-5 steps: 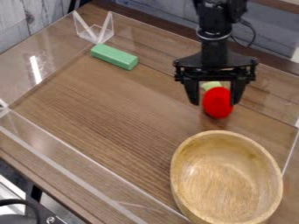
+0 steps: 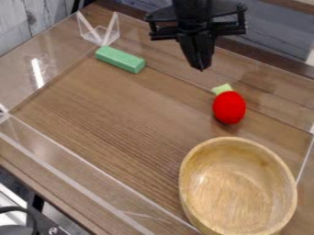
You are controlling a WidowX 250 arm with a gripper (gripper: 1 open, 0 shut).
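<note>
My gripper (image 2: 196, 46) is raised at the top centre, dark, with two fingers pointing down; whether it is open or shut is hard to make out. Below it to the right, a red oval object (image 2: 229, 107) lies on the wooden table, with a small pale green piece (image 2: 222, 89) just behind it, partly hidden by the red one. A green block (image 2: 120, 59) lies at the upper left. A large empty tan bowl (image 2: 237, 194) fills the lower right.
A white wire-like object (image 2: 98, 27) stands at the table's back left, near the edge. The middle and left of the wooden table (image 2: 110, 128) are otherwise clear. A dark cable lies at the bottom left corner.
My gripper has risen up and back, away from the red object, which it had been over. The red object and the pale green piece are now uncovered.
</note>
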